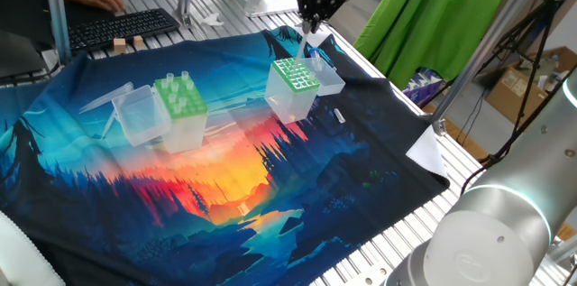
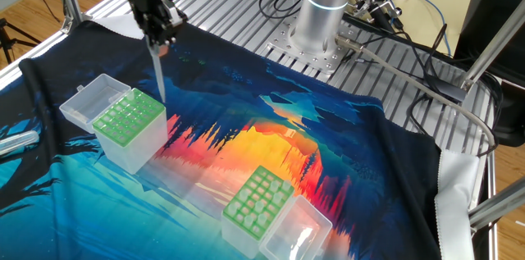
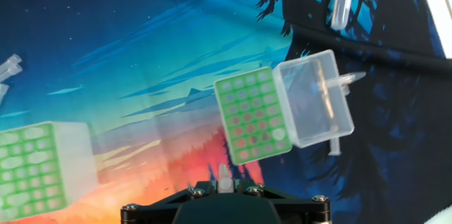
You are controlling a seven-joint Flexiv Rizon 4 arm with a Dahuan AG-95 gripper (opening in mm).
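Note:
In exterior view 1, my gripper [image 1: 311, 26] is above the back right of the cloth, shut on a long, clear pipette tip [image 1: 303, 48] that points down. The same tip [image 2: 157, 67] hangs beside a green-topped tip box [image 2: 130, 125] in exterior view 2, apart from it as far as I can see. The wrist view has my gripper at the bottom edge, with the tip's pale end between its fingers. Ahead, this box's green rack [image 3: 254, 116] has its clear lid [image 3: 314, 100] open on the right. A second green-topped box [image 1: 183, 115] has several tips standing up from its rack.
The second box's open lid [image 1: 141, 115] lies beside it, near loose tips [image 1: 105, 96]. A blue-capped tube [image 3: 343, 1] lies at the far right of the wrist view. A small pale piece [image 1: 339, 115] is on the cloth. The cloth's front middle is clear.

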